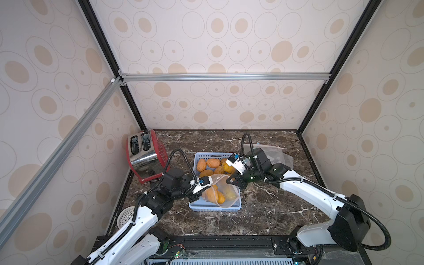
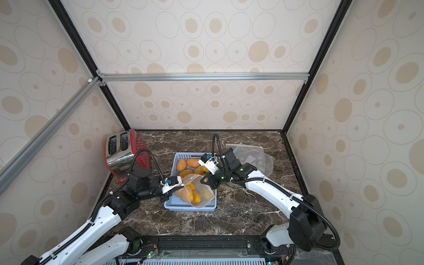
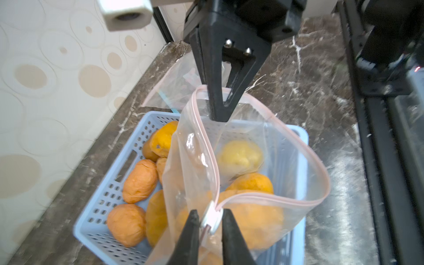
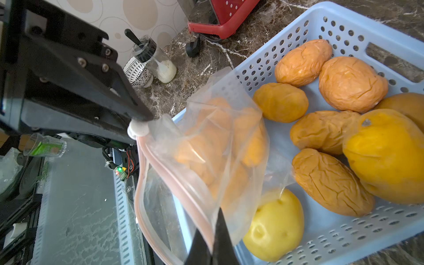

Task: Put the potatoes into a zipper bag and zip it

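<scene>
A clear zipper bag with a pink zip rim lies mouth-open on potatoes in the blue basket, some potatoes showing inside it. In the left wrist view my left gripper is at the bag's white zip slider, fingers slightly apart on either side; whether they grip it is unclear. In the right wrist view my right gripper is shut on the bag's pink rim. Loose potatoes fill the far part of the basket.
A red-and-steel toaster stands at the left wall, with a round white holder nearer the front. Another flat bag lies at the back right. Marble worktop is bare at the front and right.
</scene>
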